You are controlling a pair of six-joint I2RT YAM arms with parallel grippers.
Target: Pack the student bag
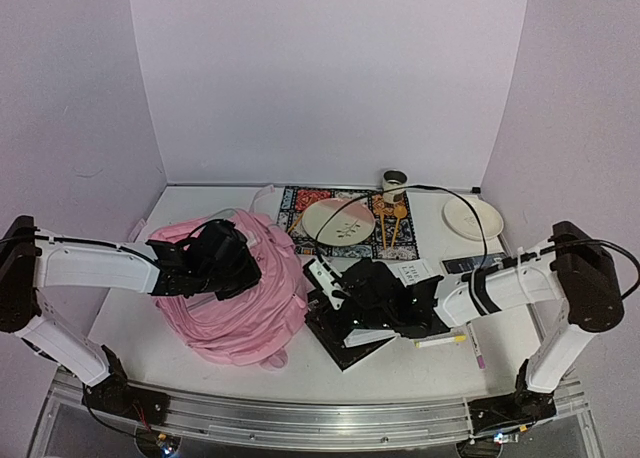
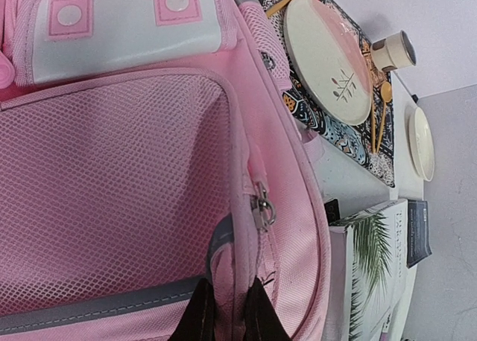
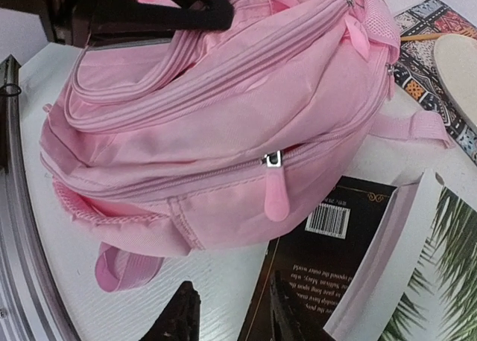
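The pink bag (image 1: 235, 340) stands on the left of the table with its main compartment unzipped, its mesh-lined flap (image 2: 112, 177) showing in the left wrist view. My left gripper is shut on the fabric edge of that opening. In the right wrist view my right gripper is open, with nothing between its fingers. The pink zipper pull (image 3: 276, 196) of the bag's front pocket hangs free above them. A black book (image 3: 320, 259) lies flat beside the bag, partly under a white book with palm leaves (image 3: 440, 274).
Behind lie a patterned mat with a plate (image 1: 338, 222), wooden cutlery (image 1: 400, 212) and a cup (image 1: 394, 186). A white bowl (image 1: 473, 218) is at the right. A yellow marker (image 1: 440, 340) and a pink-white marker (image 1: 475, 346) lie front right.
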